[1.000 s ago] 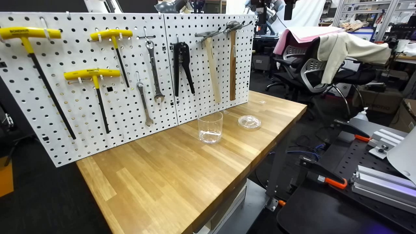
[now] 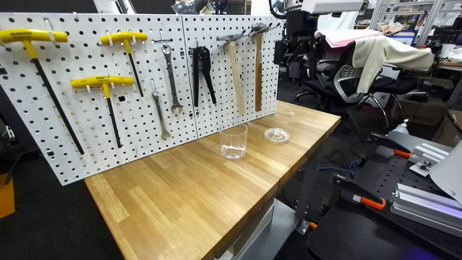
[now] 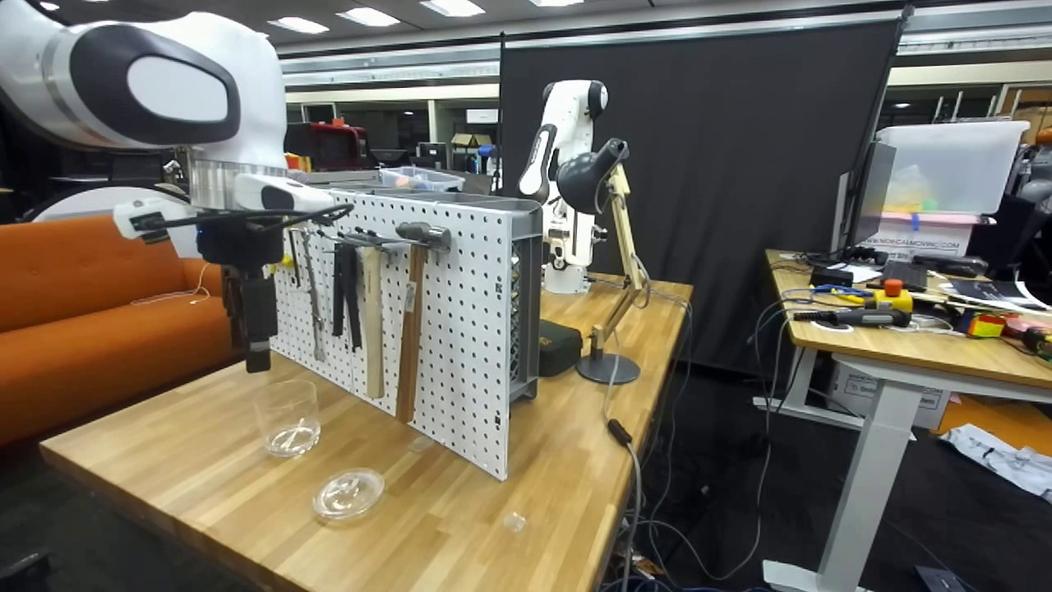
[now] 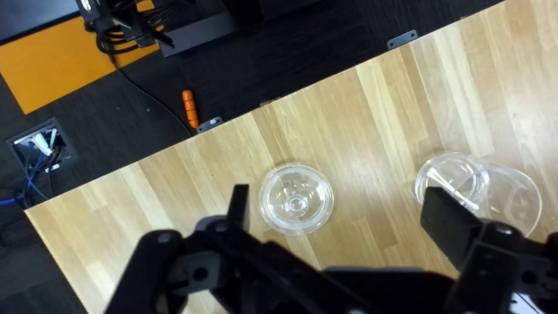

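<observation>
On the wooden table stands an upright clear glass jar [image 2: 234,142], with something pale and thin showing at its bottom. A round clear lid [image 2: 277,135] with a knob lies flat and apart from the jar, toward the table's end. Seen from above in the wrist view, the lid [image 4: 296,199] shows between my widely parted fingers, well below them, and the jar [image 4: 510,199] is at the right, partly behind one finger [image 4: 450,226]. My gripper is open and empty, high over the tabletop. In exterior view 2 it hangs down beside the pegboard.
A white pegboard [image 2: 151,121] carries yellow T-handle keys, wrenches, a black plier-like tool and two hammers [image 3: 411,335], rising along the table's side. Bare wood [image 2: 173,195] fills the near half of the table. A small clear piece [image 3: 514,521] lies near the pegboard's end.
My gripper has come down and farther into exterior view 1 at the upper right, where only its tips showed before. Jar and lid have stayed put.
</observation>
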